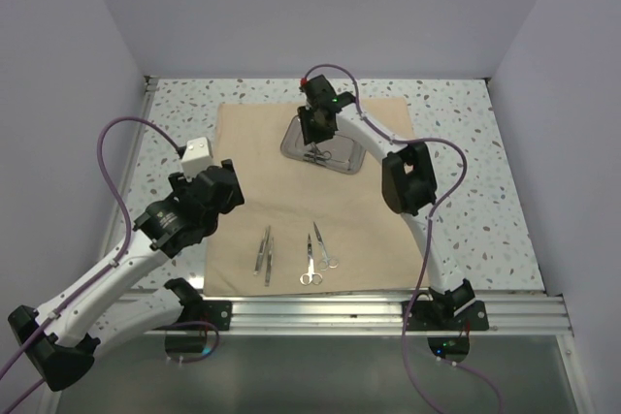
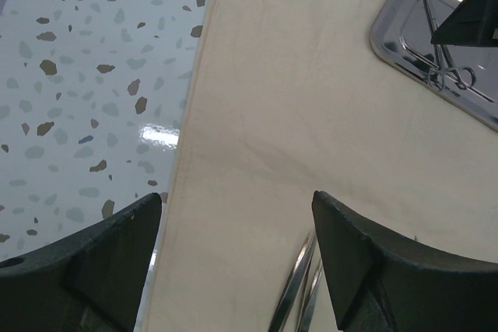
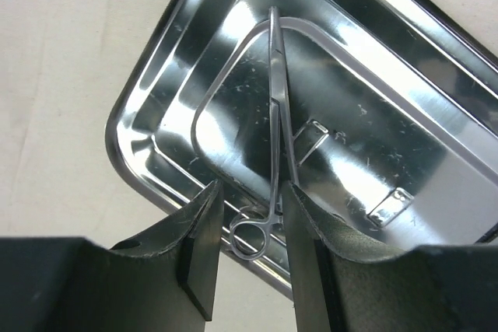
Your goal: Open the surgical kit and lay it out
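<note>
A steel tray [image 1: 349, 157] lies at the back of the beige cloth, holding a long scissor-like clamp [image 3: 275, 130], whose rings sit by the tray's edge. My right gripper hangs open over those rings. My left gripper is over the cloth's left part, its fingers apart with nothing between them. Near the cloth's front lie slim steel instruments [image 1: 270, 261], partly visible as two rods [image 2: 292, 285] in the left wrist view, plus two scissors [image 1: 310, 264].
The cloth [image 1: 252, 172] has bare room left of and below the tray. Speckled table [image 1: 475, 191] borders it on both sides.
</note>
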